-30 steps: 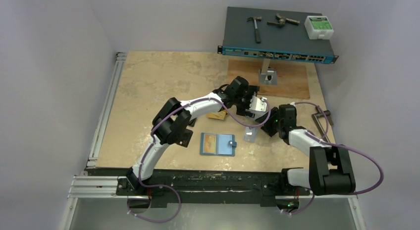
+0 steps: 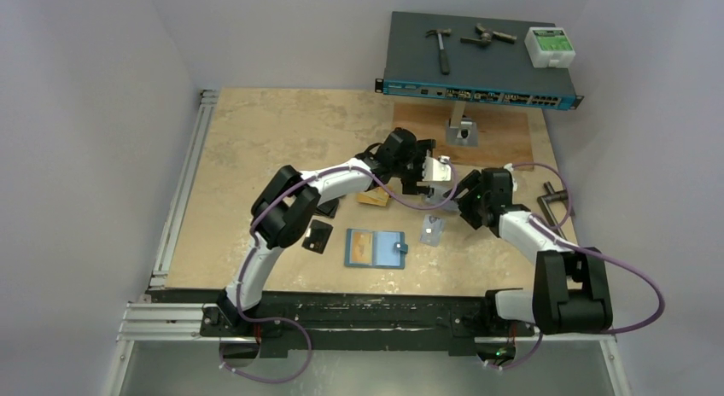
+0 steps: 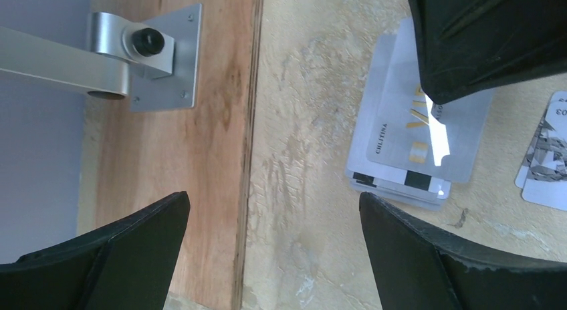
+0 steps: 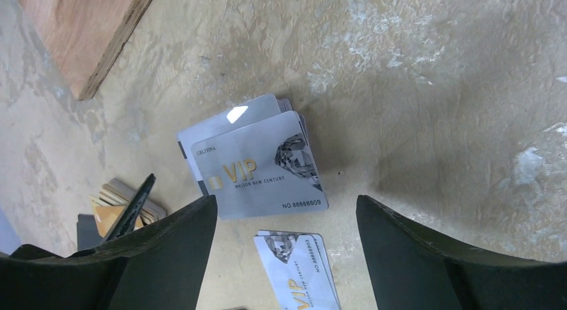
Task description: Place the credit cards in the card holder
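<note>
A pile of silver VIP cards (image 4: 257, 170) lies on the table, its top card turned a little against those beneath. The left wrist view shows the pile (image 3: 394, 143) to the right of my open left gripper, which has nothing between its fingers. Part of the pile is hidden there by a dark finger of the right gripper. My right gripper stands over the pile with its fingers apart, not closed on any card. A second small pile of cards (image 4: 299, 270) lies nearer the front. The blue card holder (image 2: 390, 247) rests open at front centre.
Orange-topped cards (image 2: 373, 197) lie beside the left arm, and black items (image 2: 317, 236) further left. A metal stand foot (image 2: 462, 133) on a wooden board (image 2: 504, 140) holds up a network switch (image 2: 478, 50) behind. A grey tool (image 2: 553, 206) lies at the right edge.
My left gripper has shifted left, away from the right gripper. The right arm rose toward the back, its gripper now slightly further back. The card holder has not moved.
</note>
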